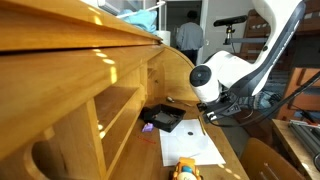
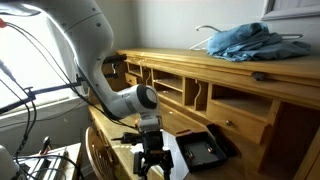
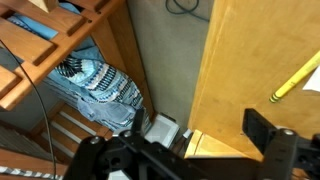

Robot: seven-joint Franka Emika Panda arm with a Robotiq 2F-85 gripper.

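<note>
My gripper stands open, its two dark fingers (image 3: pixel 275 140) wide apart with nothing between them. Below it in the wrist view are the desk's wooden edge and the grey floor. A yellow pencil-like stick (image 3: pixel 297 78) lies on the desk at the right of that view, apart from the fingers, beside a corner of white paper (image 3: pixel 315 82). In exterior view 1 the white paper (image 1: pixel 195 150) lies flat on the desk, left of the arm. A black tray (image 1: pixel 165 118) sits behind the paper, small items in it too blurred to name.
A yellow and blue toy (image 1: pixel 186 170) stands at the near edge of exterior view 1. Wooden shelving (image 2: pixel 235 112) rises behind the tray, with blue cloth (image 2: pixel 245 43) on top. Beyond the desk edge, patterned cloth (image 3: pixel 105 90) shows below.
</note>
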